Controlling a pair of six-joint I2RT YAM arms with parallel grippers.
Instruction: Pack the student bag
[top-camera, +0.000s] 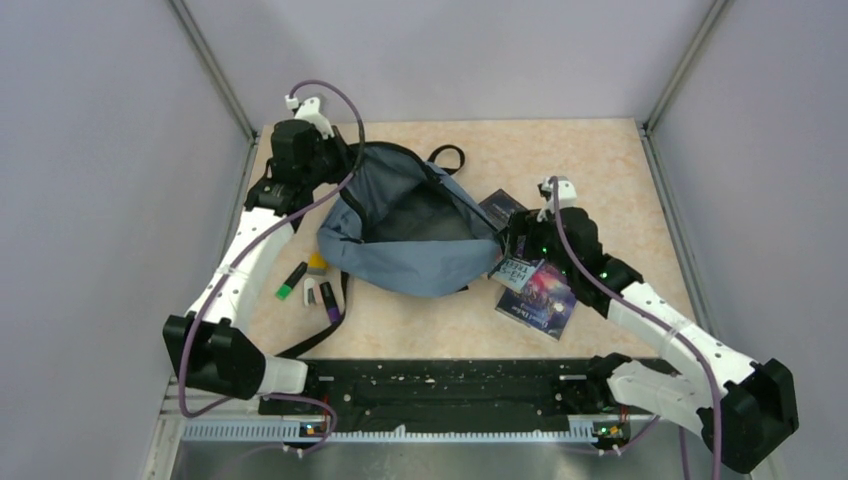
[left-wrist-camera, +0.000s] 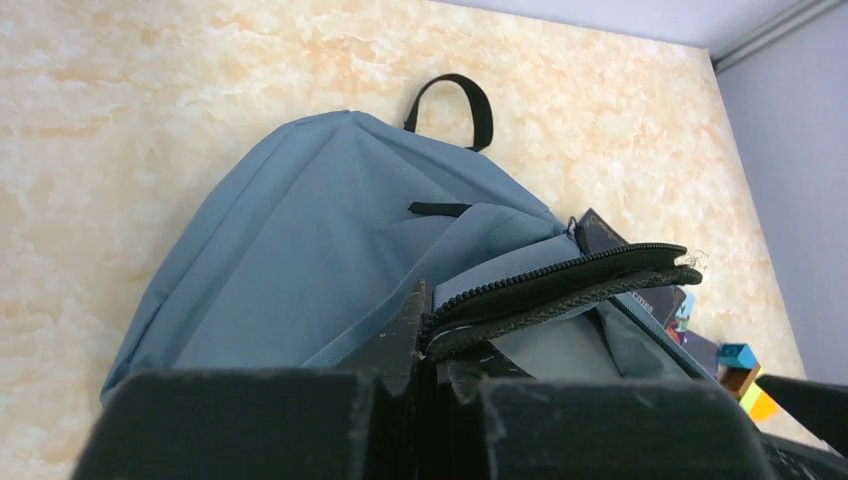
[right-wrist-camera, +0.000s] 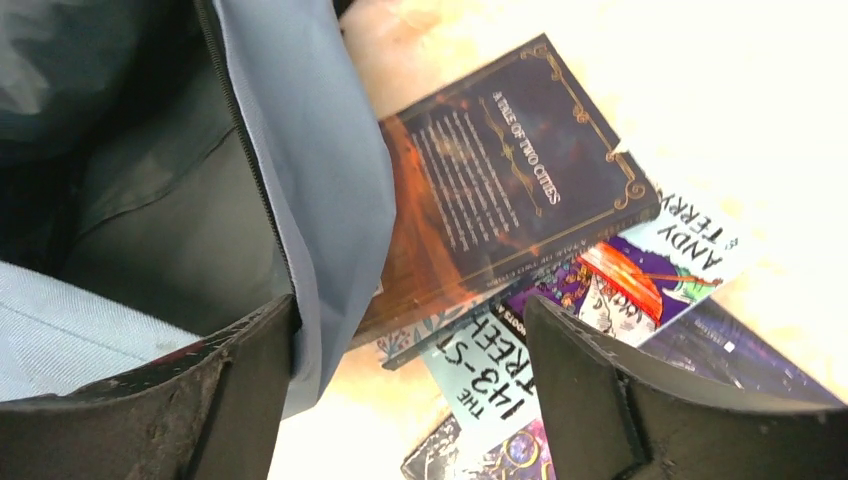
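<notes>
The blue-grey bag (top-camera: 410, 265) lies mid-table with its mouth spread wide and its dark inside empty as far as it shows. My left gripper is shut on the bag's zippered rim (left-wrist-camera: 560, 285) at the far left of the mouth. At the bag's right end, my right gripper stands open. The bag's right rim (right-wrist-camera: 345, 220) lies against its left finger, not clamped. Beyond and below the fingers lies a book, A Tale of Two Cities (right-wrist-camera: 500, 180), on other books. A 143-Storey Treehouse book (right-wrist-camera: 490, 370) lies nearer.
A green-tipped marker (top-camera: 291, 280), a yellow block (top-camera: 317, 262), a white item (top-camera: 309, 291) and a purple-tipped marker (top-camera: 329, 302) lie left of the bag. A black strap (top-camera: 315, 340) trails at the front. The back right of the table is clear.
</notes>
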